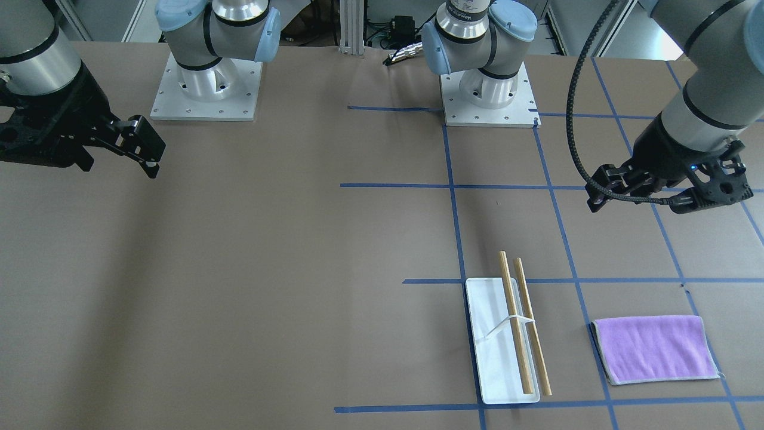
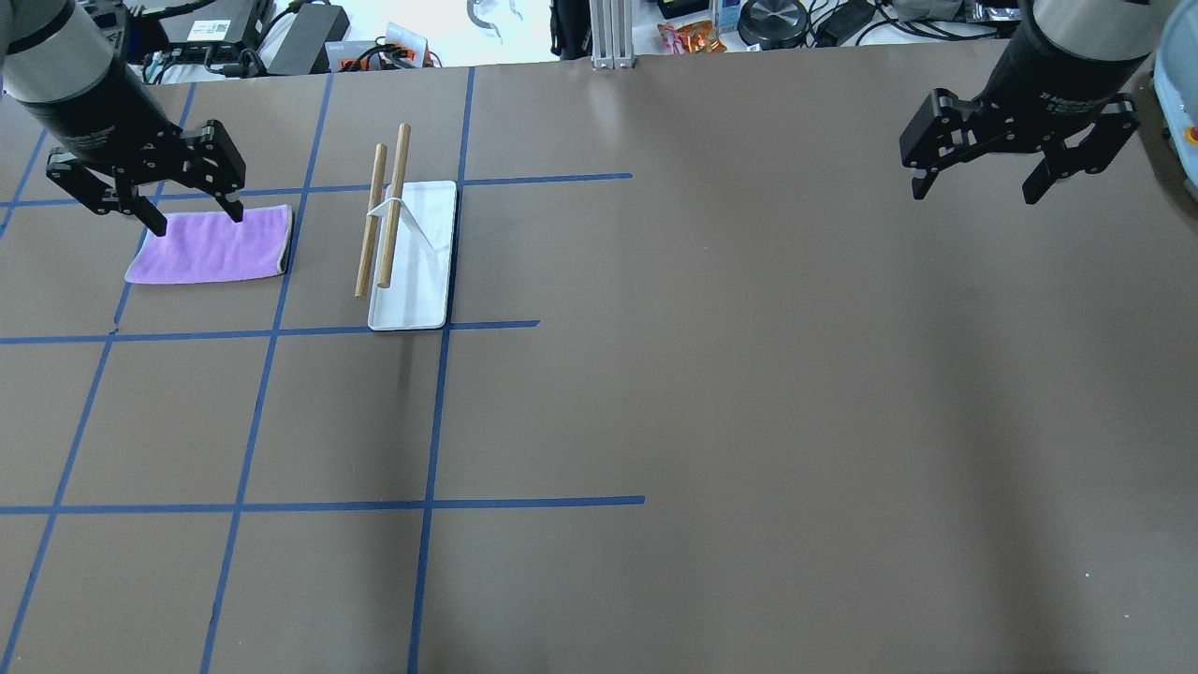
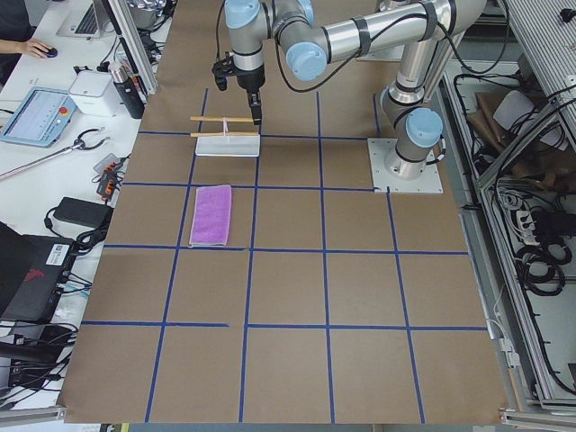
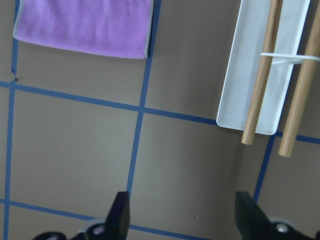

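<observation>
A white tray [image 1: 487,358] lies on the taped table, with two wooden rods [image 2: 395,225] on it, joined by a thin white holder across their middle. A pink-purple cloth [image 1: 652,347] with a grey edge lies flat beside the tray. My gripper hangs above the table near these things; in the wrist view its fingers are spread wide with nothing between them, the cloth and tray ahead of them.
A second arm's black gripper [image 2: 971,180] hangs over the bare side of the table. The two arms' own bases [image 1: 208,104] stand at the back in the front view. Most of the table is clear.
</observation>
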